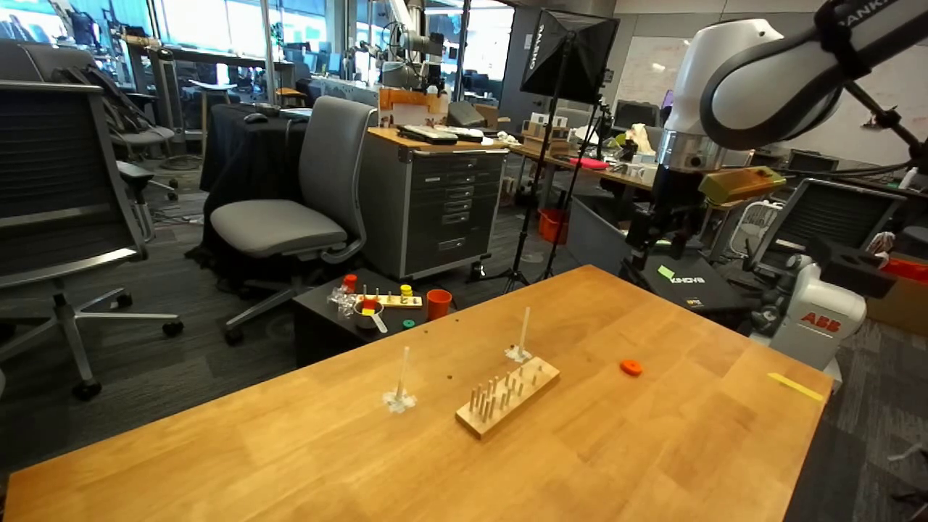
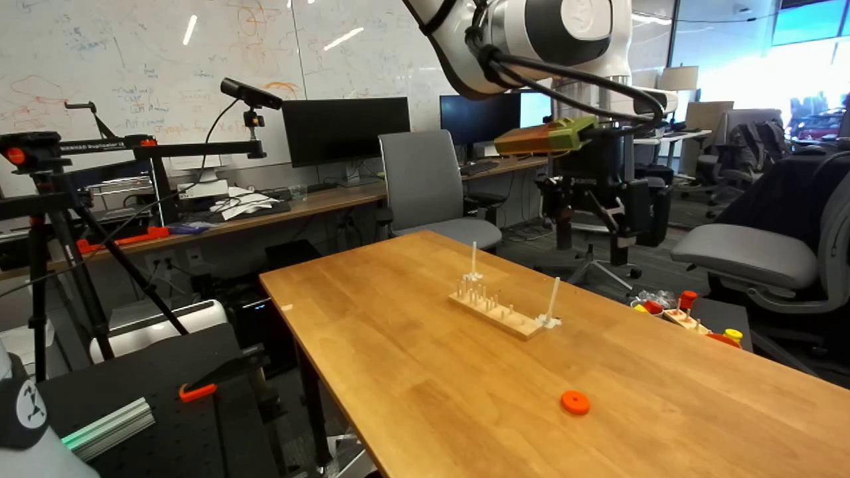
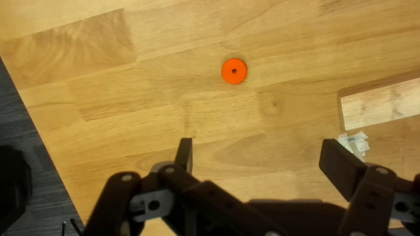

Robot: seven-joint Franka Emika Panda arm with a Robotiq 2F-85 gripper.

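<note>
An orange disc (image 3: 234,71) with a small centre hole lies flat on the bare tabletop, ahead of my fingers in the wrist view. The same orange disc (image 1: 631,368) sits to the right of the wooden peg board (image 1: 508,397) in exterior view 1. Several short pegs stand on that board, and two taller upright sticks (image 1: 524,330) (image 2: 551,299) are fixed close by. High over the table, my gripper (image 2: 591,245) points down, apart from everything. Its fingers (image 3: 184,155) are wide apart in the wrist view, with only table beneath the gap.
A yellow strip (image 1: 794,386) marks the table near its right edge. Beyond the table, a low black stand (image 1: 317,338) carries cups and another pegged block (image 1: 388,301). Most of the wooden tabletop (image 2: 382,342) is clear.
</note>
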